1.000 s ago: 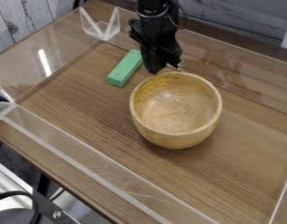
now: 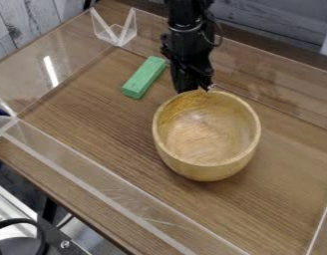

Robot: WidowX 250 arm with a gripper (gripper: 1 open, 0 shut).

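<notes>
The black gripper [image 2: 193, 78] hangs from the top centre, its tip at the back rim of a large wooden bowl [image 2: 206, 139]. It is shut, with nothing visible between its fingers, though the fingertips are small and dark. A green rectangular block [image 2: 145, 76] lies on the table left of the gripper, apart from it and from the bowl.
A clear angular plastic object [image 2: 115, 25] stands at the back left. The wooden table [image 2: 87, 129] is mostly bare to the left and right of the bowl. A black cable [image 2: 20, 229] lies at the bottom left corner.
The bowl has shifted slightly right and toward the camera, with the gripper at its back rim. The green block looks unmoved.
</notes>
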